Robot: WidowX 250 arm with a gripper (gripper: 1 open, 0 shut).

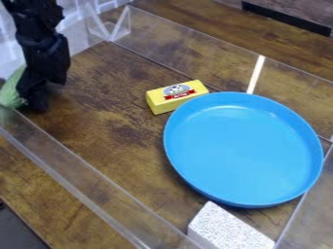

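The black gripper (pixel 31 80) reaches down at the far left, against the inner left wall of the clear-sided enclosure. A green object (pixel 11 91) is beside its fingertips, partly hidden behind them. Whether the gripper is shut on it cannot be told.
A yellow box (pixel 177 93) with a red label lies near the middle of the wooden floor (pixel 117 165). A large blue plate (pixel 242 148) fills the right side. A white speckled block (pixel 229 228) sits at the front right. The centre-left floor is clear.
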